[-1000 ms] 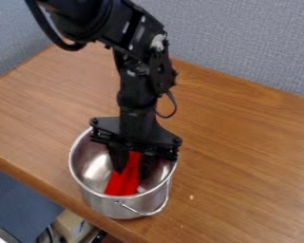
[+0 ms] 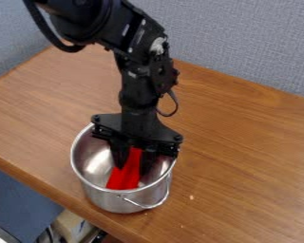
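A silver metal pot (image 2: 98, 195) with a wire handle stands at the front-left edge of the wooden table. A red elongated object (image 2: 124, 175) lies inside it, its upper end under my black gripper (image 2: 133, 150). The gripper reaches down into the top of the pot and appears shut on the red object, though the fingertips are mostly hidden by the gripper's own body.
The wooden table (image 2: 243, 161) is clear to the right and behind the pot. A grey wall runs along the back. The table's edge is at lower left, with a dark floor and some cables below.
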